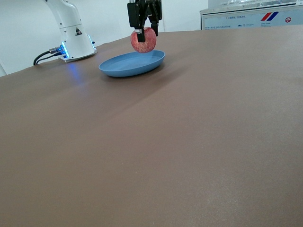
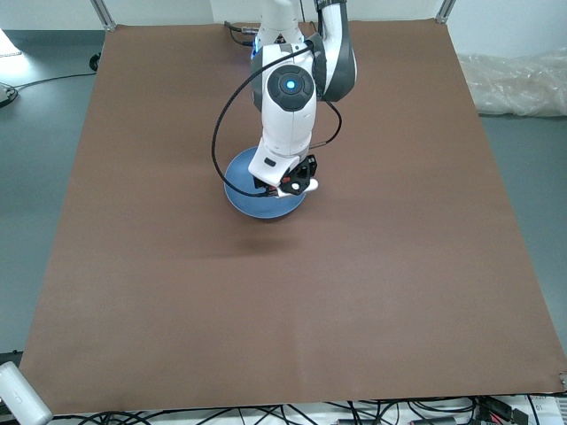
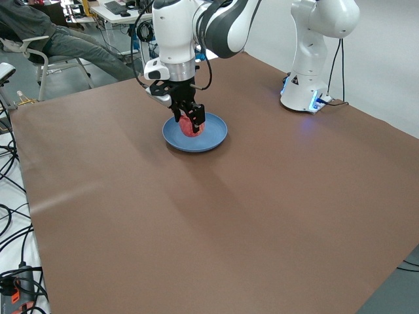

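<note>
A red apple [image 1: 149, 43] is held in the black gripper [image 1: 147, 34] just above a blue plate [image 1: 128, 72] on the brown table; in the right view the apple [image 3: 187, 131] shows in front of the plate [image 3: 215, 134] between the fingers. The gripper [image 3: 189, 123] is shut on it. In the left view the wrist and arm hide the apple, and the plate [image 2: 252, 205] shows beneath them.
The brown table [image 2: 283, 301] is otherwise clear around the plate. The robot's white base [image 3: 301, 91] stands at the table's edge with cables. Cables and equipment lie along the outer edges; a seated person is beyond the table.
</note>
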